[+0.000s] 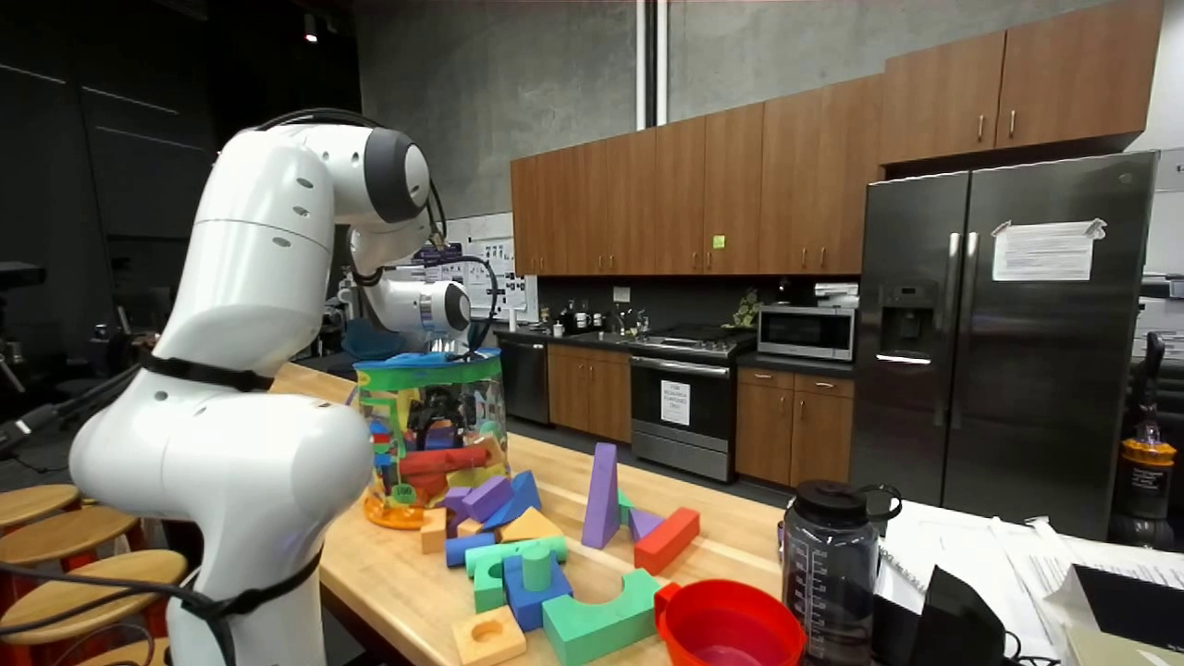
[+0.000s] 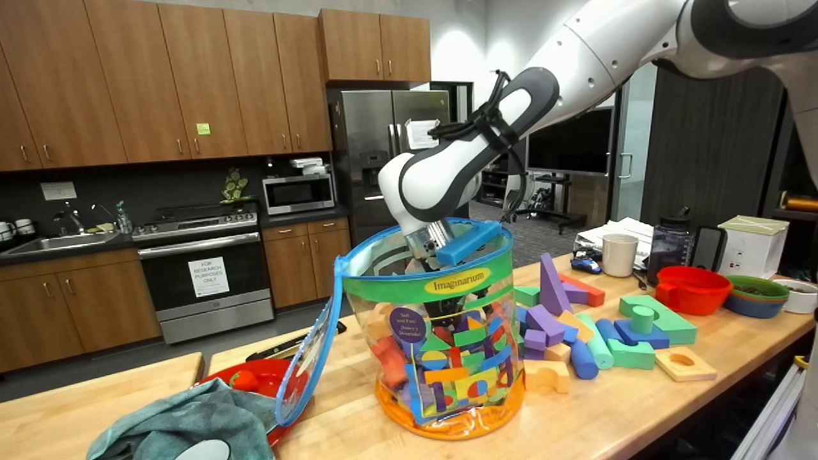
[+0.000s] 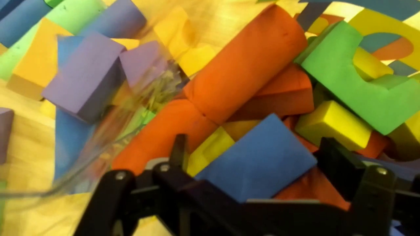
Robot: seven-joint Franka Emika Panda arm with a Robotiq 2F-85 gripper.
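Note:
My gripper is open and reaches down into a clear zip bag [image 2: 462, 280] with a green band and blue rim. In the wrist view, a blue block [image 3: 258, 161] shows in the gap between its two black fingers; whether they are down to its level is hard to tell. Orange-red cylinders [image 3: 246, 59] lie just beyond it, and a green arch block [image 3: 354, 74] lies to the right among yellow blocks. From outside, the dark gripper shows only through the clear bag wall.
Loose foam blocks lie on the table beside the bag, including a purple wedge [image 1: 602, 496] and a green arch [image 1: 599, 622]. Further along stand a red bowl [image 2: 692, 290] and a dark bottle [image 1: 829, 572]. The bag's lid [image 2: 312, 360] hangs open toward a grey-green cloth [image 2: 188, 421].

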